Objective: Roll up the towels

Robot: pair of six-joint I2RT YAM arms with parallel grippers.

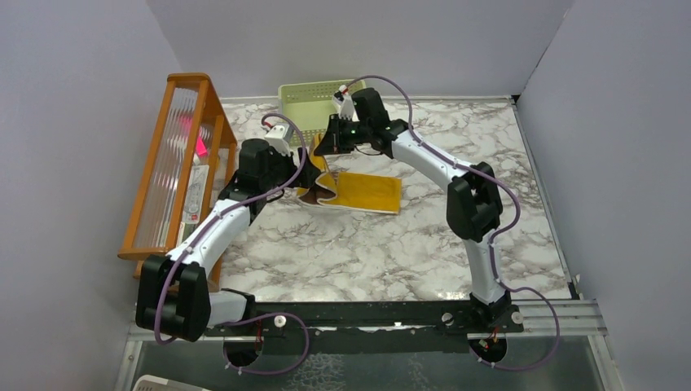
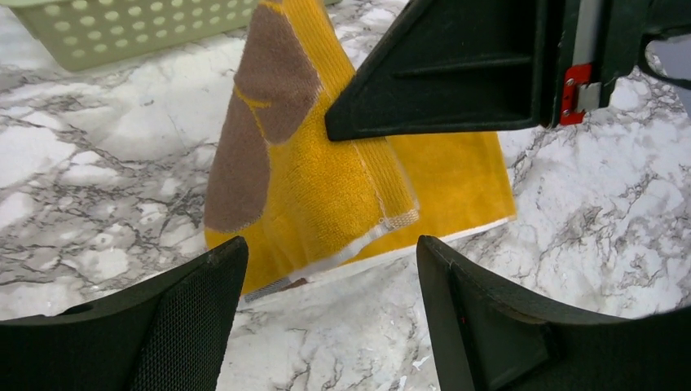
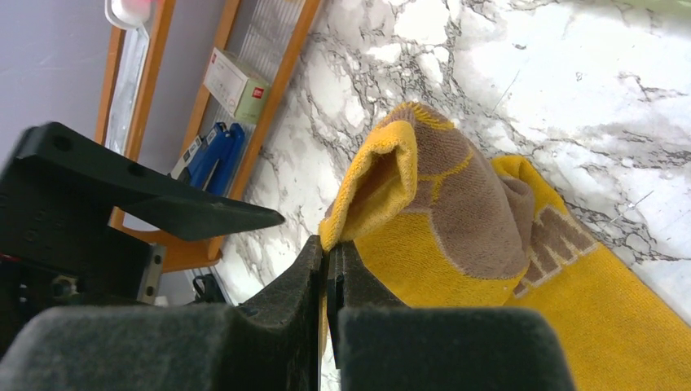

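Note:
A yellow towel with brown patches and a white hem [image 1: 369,193] lies partly flat on the table, its left part raised in a loose fold. My right gripper is shut on the top edge of that raised part, with the yellow cloth showing at its fingertips. In the left wrist view the lifted towel [image 2: 326,208] slopes down from the right gripper's dark fingers [image 2: 440,106] to a hanging hemmed corner. My left gripper stands open on the near side of the towel, its fingers wide apart and the cloth beyond them.
A green basket [image 1: 310,110] stands behind the towel. Along the left side is a wooden rack [image 1: 155,175] with small boxes [image 3: 236,85] and a blue item [image 3: 216,155]. The marble table [image 1: 342,261] is clear in front and to the right.

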